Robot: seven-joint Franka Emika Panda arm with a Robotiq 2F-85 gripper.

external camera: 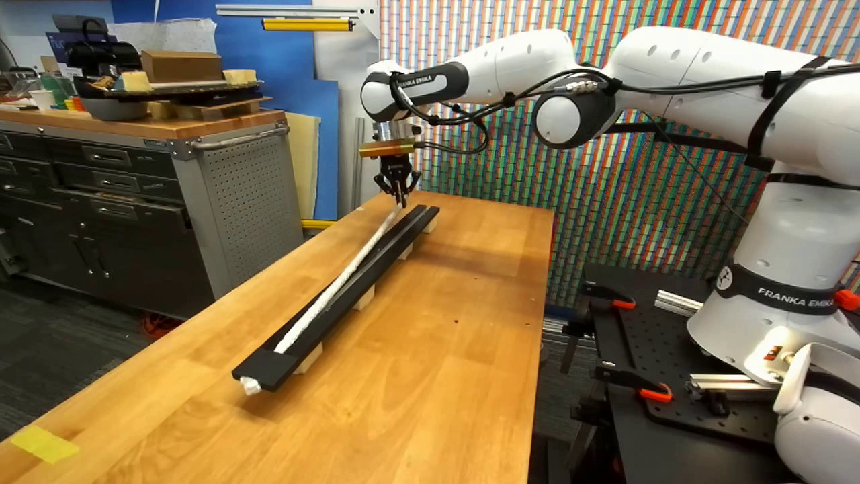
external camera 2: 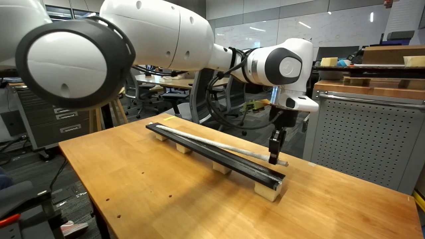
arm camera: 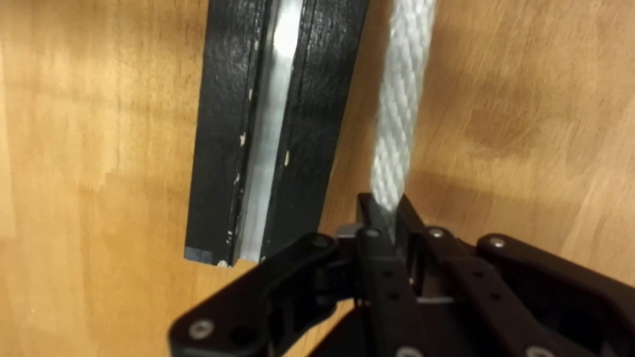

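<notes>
A white braided rope [external camera: 342,278] runs from the near end of a long black channel [external camera: 364,284] up to my gripper [external camera: 400,202]. My gripper is shut on the rope close to its far end, and a short tip pokes out past the fingers [external camera 2: 275,153]. In the wrist view the rope [arm camera: 397,113] comes down taut into the fingers, right of the channel [arm camera: 217,137], with bare wood between them. The channel's silvery groove [arm camera: 265,160] is empty at this end. At the near end the rope passes under a black cover [external camera: 266,368], its knotted end [external camera: 251,386] sticking out.
Wooden blocks [external camera 2: 267,191] raise the channel above the wooden table [external camera: 451,363]. The table is clear on both sides. A strip of yellow tape [external camera: 44,444] marks the near left corner, and a grey tool cabinet [external camera: 238,202] stands beyond the table.
</notes>
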